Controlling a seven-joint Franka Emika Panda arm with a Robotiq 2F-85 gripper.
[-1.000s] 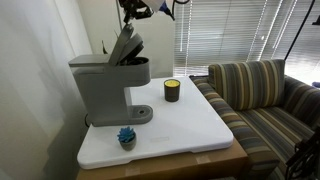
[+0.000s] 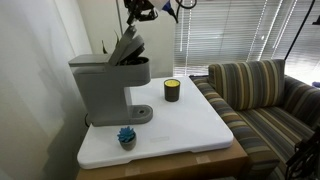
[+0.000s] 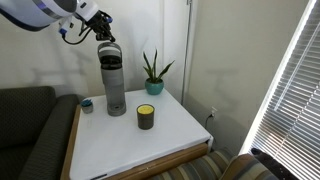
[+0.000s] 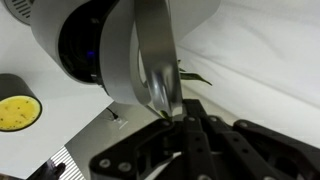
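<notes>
A grey coffee machine [image 2: 100, 92] stands on the white table with its lid [image 2: 128, 44] tilted up and the opening beneath it exposed. My gripper [image 2: 131, 23] is above the lid's raised edge. In the second exterior view the gripper [image 3: 103, 38] reaches the top of the machine [image 3: 114, 88]. Seen from the wrist, the lid's curved grey edge [image 4: 158, 55] runs right up to the shut gripper. Nothing shows between its fingers, and whether they touch the lid I cannot tell.
A dark cup with a yellow inside [image 2: 172, 90] stands beside the machine. A small blue-green plant [image 2: 127, 138] is near the table's front. Behind the machine is a taller potted plant [image 3: 154, 75]. The white tabletop [image 3: 125, 143] is mostly clear; a striped sofa [image 2: 248, 88] borders it.
The arm above the machine has shifted slightly right. The lid stays tilted up, and the cup and plants have not moved.
</notes>
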